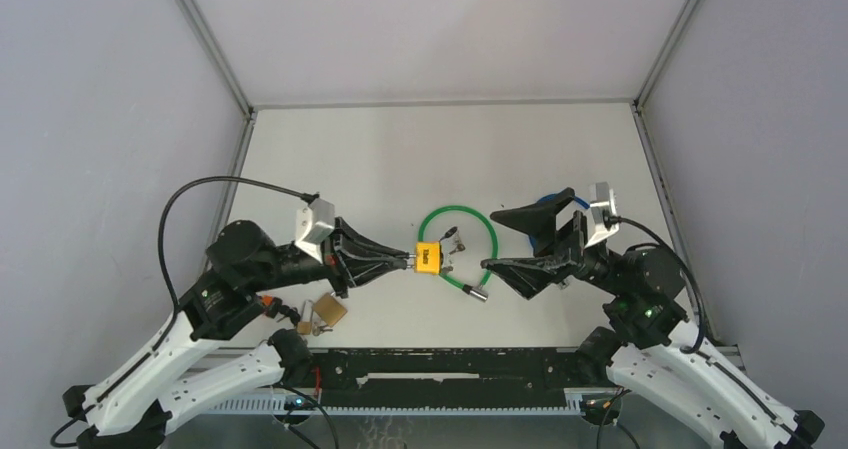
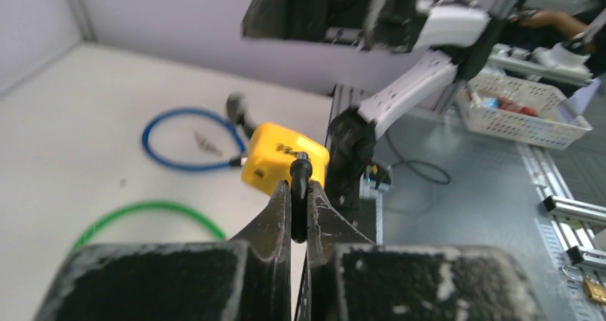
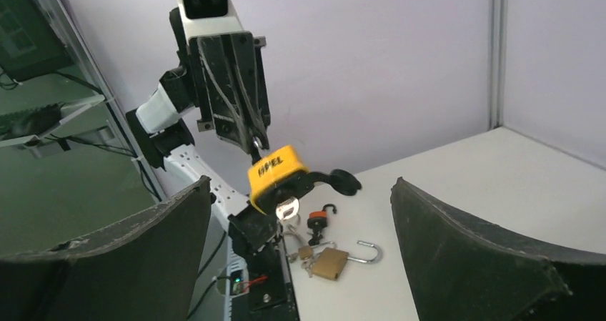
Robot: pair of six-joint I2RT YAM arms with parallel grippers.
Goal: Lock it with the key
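Note:
My left gripper (image 1: 409, 261) is shut on the shackle of a yellow padlock (image 1: 428, 258), holding it above the table. In the right wrist view the padlock (image 3: 275, 171) hangs tilted, and a black-headed key (image 3: 346, 182) sticks out from its lower end. A round silver piece (image 3: 287, 208) dangles there too. How deep the key sits cannot be seen. My right gripper (image 1: 487, 240) stands open to the right of the padlock, apart from it and with nothing between its fingers.
On the table below lies a green cable lock (image 1: 490, 231). A blue cable lock (image 2: 154, 124) is partly behind my right arm. Brass padlocks (image 3: 331, 263) and a black-and-orange piece (image 3: 317, 221) lie near the left arm. The back of the table is free.

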